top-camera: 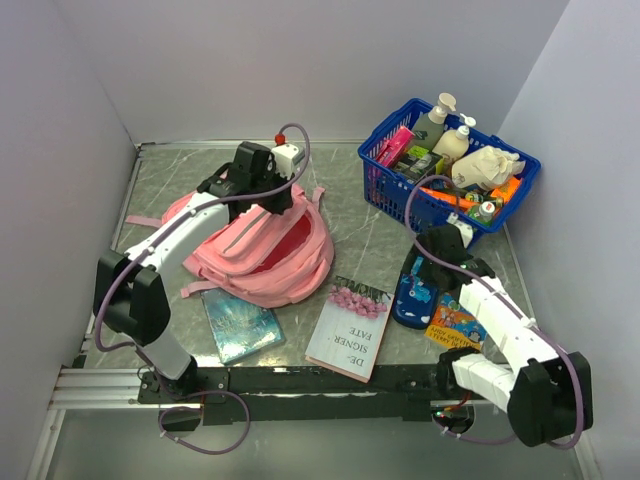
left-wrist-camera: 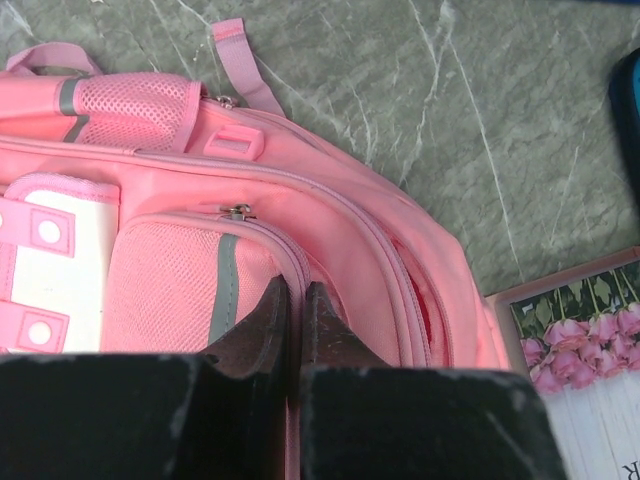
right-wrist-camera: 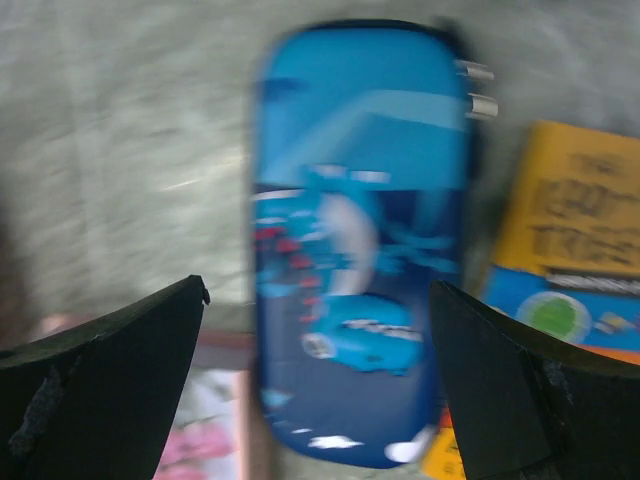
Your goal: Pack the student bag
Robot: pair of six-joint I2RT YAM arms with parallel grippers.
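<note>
The pink bag [top-camera: 265, 255] lies on the floor at the left, its red-lined opening partly showing in the top view. My left gripper is shut on a pinched fold of the bag's edge, near a zipper. Over on the right, my right gripper hangs open above the blue pencil case [right-wrist-camera: 350, 240], its fingers on either side with nothing gripped. A white book with pink flowers [top-camera: 350, 328] lies flat in the front middle. Beside the pencil case is an orange and blue book [top-camera: 456, 322]. A teal book [top-camera: 241, 326] rests in front of the bag.
A blue basket [top-camera: 400, 200] packed with bottles and boxes stands at the back right, close behind my right arm. Bare marble floor [top-camera: 355, 225] lies between bag and basket. Walls border the left, back and right.
</note>
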